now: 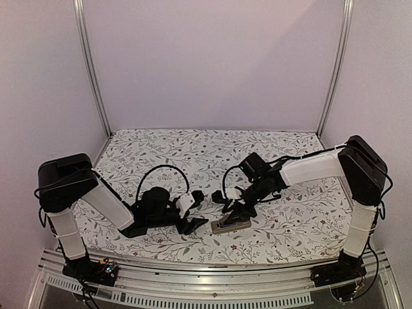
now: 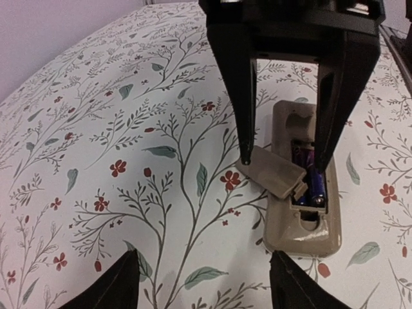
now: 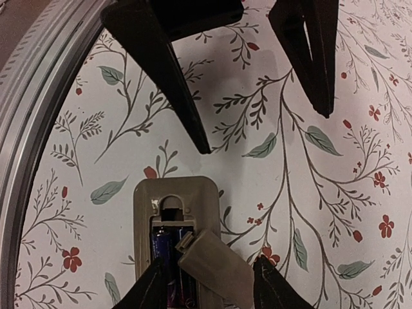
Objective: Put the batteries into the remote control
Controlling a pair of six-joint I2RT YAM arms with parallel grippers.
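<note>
The remote control (image 2: 302,235) lies on the floral surface, its compartment showing dark blue batteries (image 2: 317,187) inside. Its loose cover (image 2: 270,170) rests tilted across the compartment and over one long side. My right gripper stands open just above the remote, its fingers either side of the cover in the left wrist view, not visibly holding it. My left gripper (image 1: 193,224) is at the remote's left end, apart from it, fingers spread with nothing visible between them. In the right wrist view the left gripper hangs beyond the remote's end.
The patterned table (image 1: 148,148) is clear behind and around both arms. A metal rail (image 1: 212,277) runs along the front edge, and pale walls stand at the back and sides.
</note>
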